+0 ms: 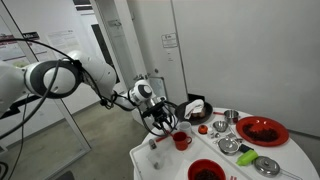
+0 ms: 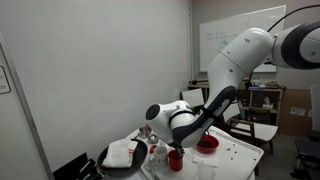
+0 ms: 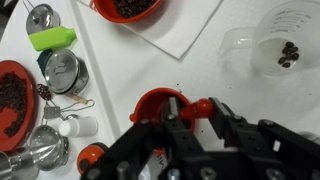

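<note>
A red mug (image 3: 143, 104) stands on the white table, its opening seen from above in the wrist view; its red handle (image 3: 204, 107) sticks out to the right. My gripper is over that handle, the fingers apart on either side of it. Whether they touch the handle is hard to tell. In exterior view 1 the gripper (image 1: 168, 128) is low, just left of the mug (image 1: 182, 143). Exterior view 2 shows the mug (image 2: 175, 160) below the arm, with the fingertips partly hidden.
A red bowl of dark beans (image 3: 155, 12) and a clear measuring jug (image 3: 238, 52) flank the mug. Beyond stand a tomato (image 1: 203, 130), metal pots (image 1: 228, 145), a green-handled utensil (image 1: 247, 157), a large red plate (image 1: 280, 136) and a black pan (image 1: 181, 111).
</note>
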